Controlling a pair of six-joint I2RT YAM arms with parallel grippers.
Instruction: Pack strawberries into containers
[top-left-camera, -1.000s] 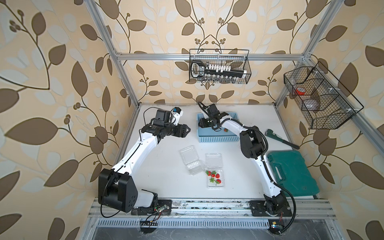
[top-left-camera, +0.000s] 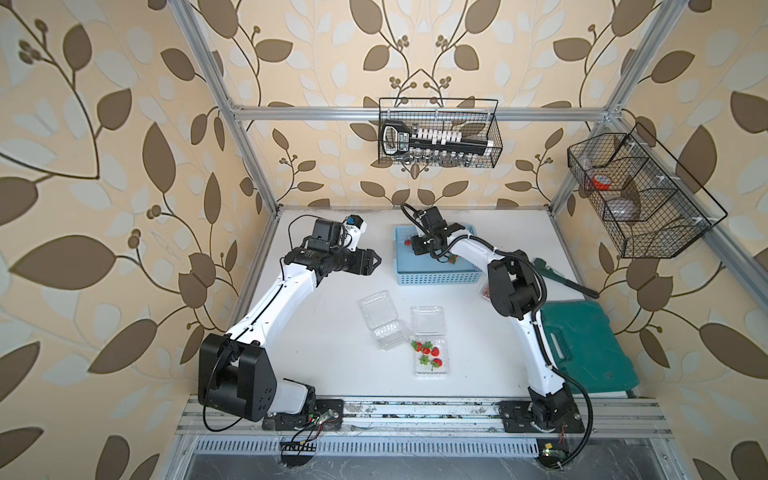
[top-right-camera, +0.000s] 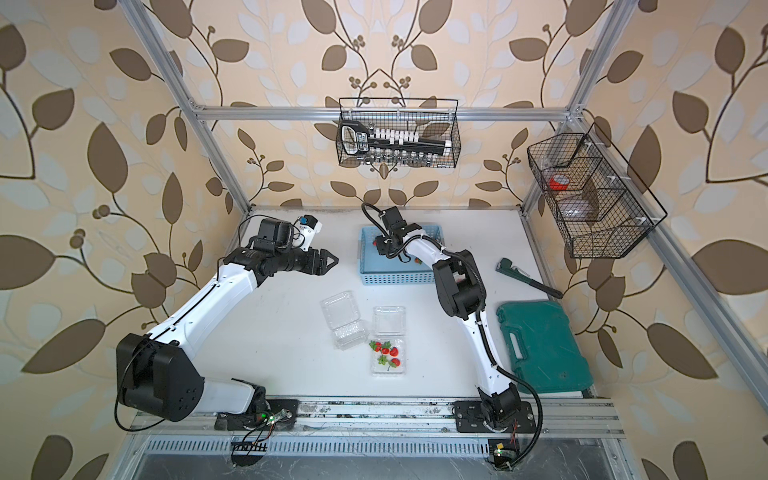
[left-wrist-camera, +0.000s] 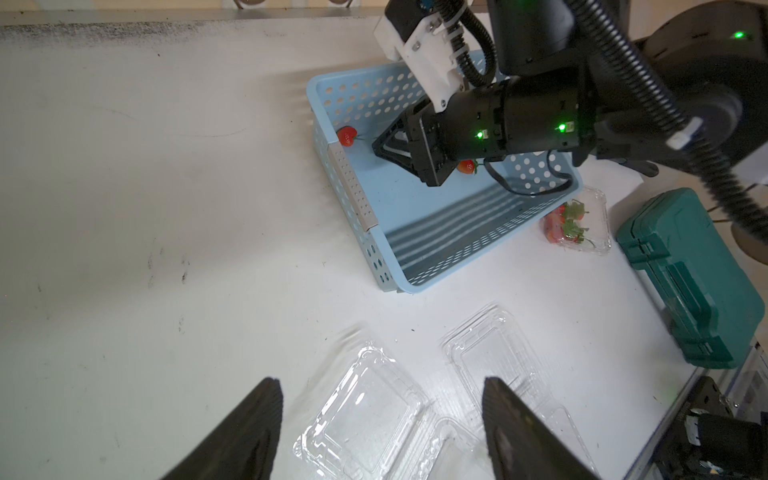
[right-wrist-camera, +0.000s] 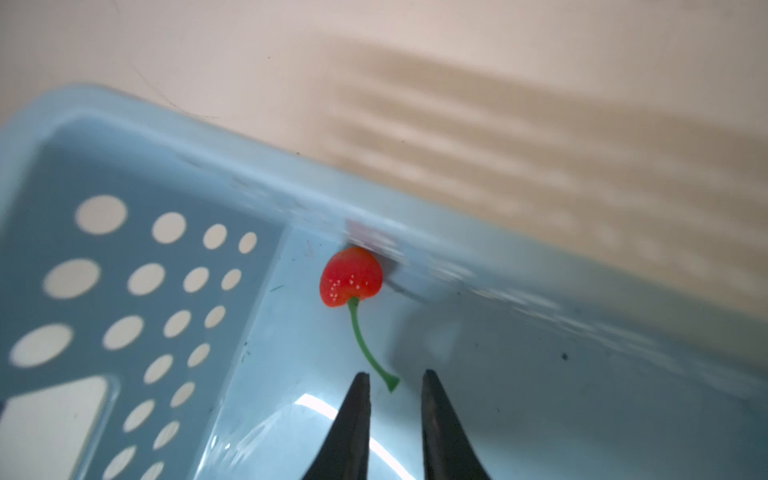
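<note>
A blue perforated basket (top-left-camera: 436, 277) holds a strawberry (right-wrist-camera: 350, 273) with a long stem, against one wall, and a second strawberry (left-wrist-camera: 467, 166). My right gripper is over the basket, fingers apart, nothing seen between them, just beside the stem's end. My left gripper (top-left-camera: 369, 262) hangs left of the basket, open and empty. At the front, a clear container (top-right-camera: 388, 358) holds several strawberries; an open empty container (top-left-camera: 380, 316) lies left of it. Another container (left-wrist-camera: 574, 224) with strawberries sits right of the basket.
A green case (top-left-camera: 586, 348) and a dark green tool (top-right-camera: 528, 278) lie at the right. Wire baskets (top-left-camera: 440, 132) hang on the walls. The table is clear at the left.
The right arm has shifted to the right over the basket, uncovering a strawberry at the basket's left. The left arm has barely moved.
</note>
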